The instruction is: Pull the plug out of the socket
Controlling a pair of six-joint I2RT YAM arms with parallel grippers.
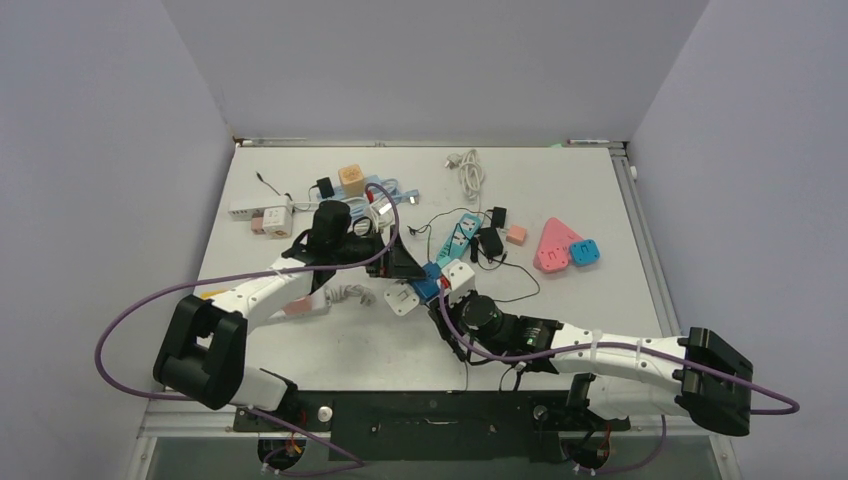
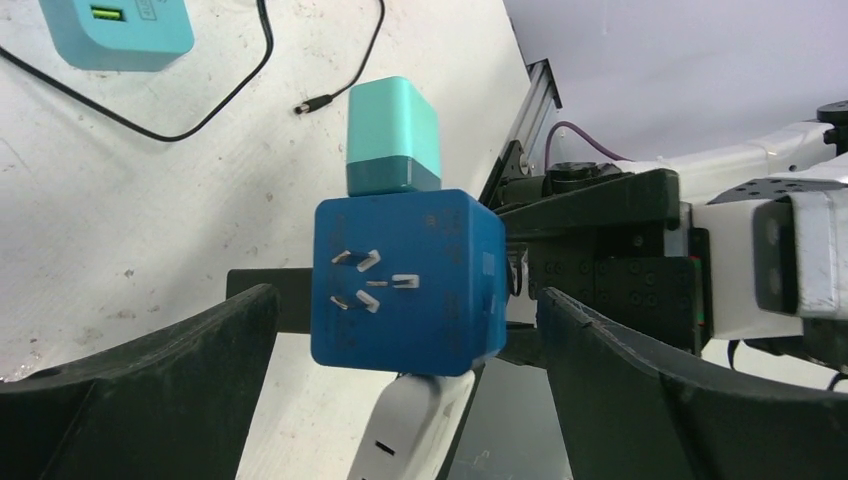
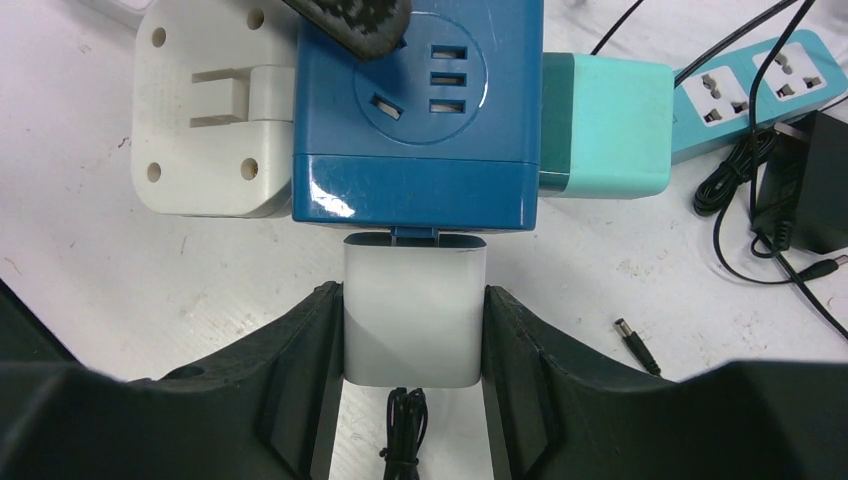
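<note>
A blue cube socket (image 2: 385, 290) is held up off the table, metal prongs facing my left wrist camera. A teal block (image 3: 620, 125) is attached on one side of it and a white adapter (image 3: 215, 110) on the opposite side. My right gripper is shut on a white plug (image 3: 415, 325) right up against the cube's lower side in the right wrist view. My left gripper is open, its fingers (image 2: 640, 380) to either side of the cube. One left fingertip (image 3: 365, 20) shows over the cube's face; contact cannot be told.
A teal power strip (image 1: 459, 235) and black adapter (image 1: 490, 241) with loose cables lie beyond the grippers. Pink (image 1: 557, 243) and blue (image 1: 584, 252) sockets rest at right. White boxes (image 1: 278, 221) and cables crowd the left. The front middle of the table is fairly clear.
</note>
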